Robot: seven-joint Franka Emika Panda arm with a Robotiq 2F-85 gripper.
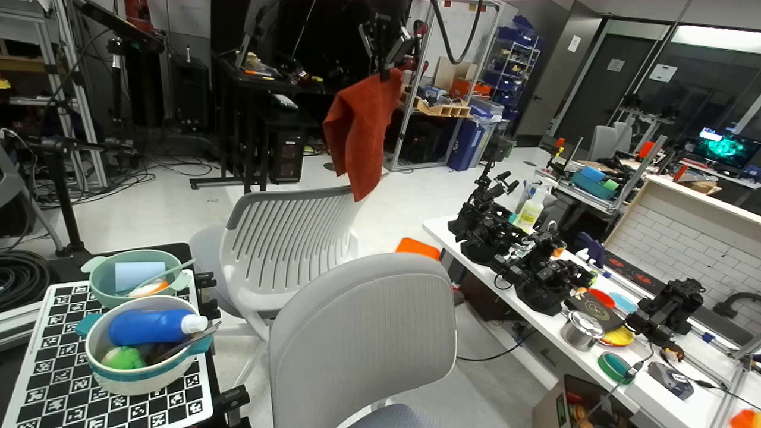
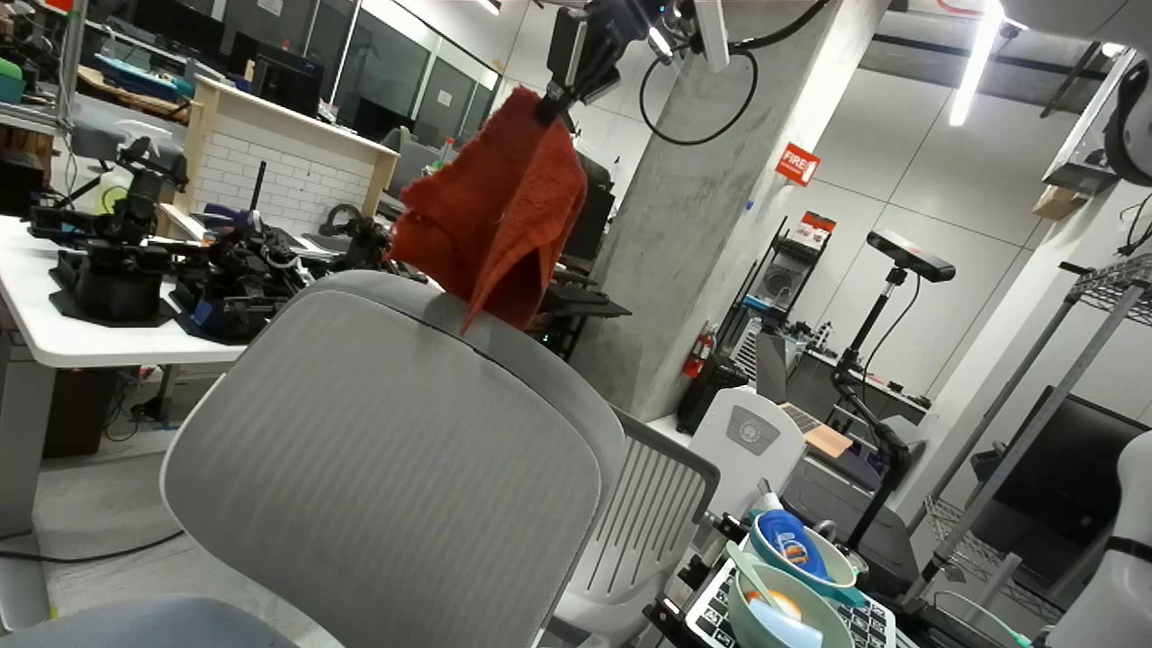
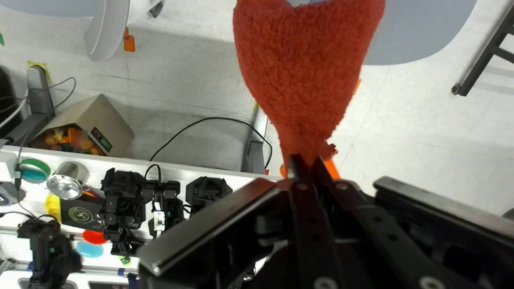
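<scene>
A red-orange cloth [image 1: 362,128] hangs in the air in exterior view 1, pinched at its upper right corner by my gripper [image 1: 386,74]. In exterior view 2 the cloth [image 2: 494,211] droops in folds from the gripper [image 2: 551,108], its lower tip overlapping the top of the grey chair back in the image. From the wrist view, the cloth [image 3: 311,62] narrows to a bunched end between the closed fingertips of the gripper. The near grey chair [image 1: 367,342] stands upright with no cloth on it in exterior view 1.
A second, slatted chair [image 1: 289,246] is behind the near one. On the left, two bowls [image 1: 139,385] with items stand on a checkered board [image 1: 60,385]. A white table [image 1: 524,303] with black robot arms runs along the right. Open floor lies behind the chairs.
</scene>
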